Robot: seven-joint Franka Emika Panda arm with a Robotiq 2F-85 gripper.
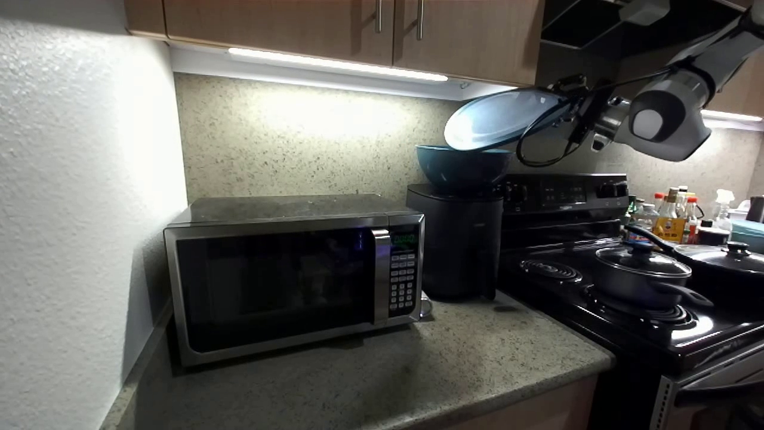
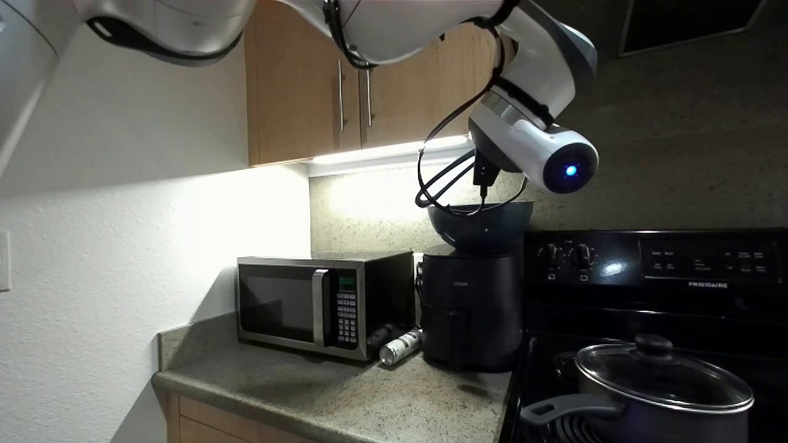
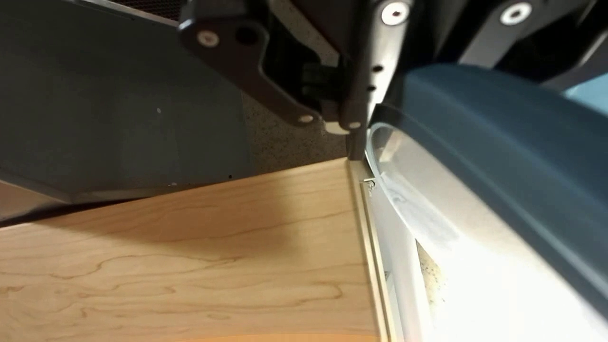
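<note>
A pale, translucent lid with a blue rim (image 1: 498,118) hangs tilted just above a dark blue bowl (image 1: 458,168). My gripper (image 1: 570,103) is shut on the lid's right-hand edge. The bowl sits on top of a black air fryer (image 1: 456,243); the lid's lower edge overlaps it in exterior view 1, and I cannot tell whether they touch. Close up in the wrist view, the lid's blue rim (image 3: 501,148) runs beside my gripper. From exterior view 2 the bowl (image 2: 484,227) shows under the arm, while the fingers are hidden.
Wooden cabinets (image 1: 286,28) hang close above the lid. A microwave (image 1: 293,279) stands left of the air fryer, with a can (image 2: 401,347) between them. The stove at right holds a lidded pot (image 1: 641,276). Counter space (image 1: 401,372) in front is clear.
</note>
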